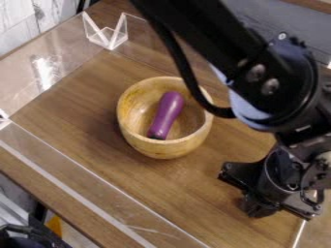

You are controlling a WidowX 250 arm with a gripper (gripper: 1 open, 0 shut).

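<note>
A light wooden bowl (189,137) holds a purple eggplant-like object (165,113) lying lengthwise inside it. My gripper (254,200) is low over the bare wood at the lower right, to the right of and nearer the viewer than the bowl. Its dark fingers appear shut, and I see nothing held between them; the surface directly beneath the tips is hidden.
The wooden table (77,126) is mostly clear left of and in front of the bowl. A clear plastic holder (107,31) stands at the back left. The table's edge runs along the lower left, and my arm covers much of the upper right.
</note>
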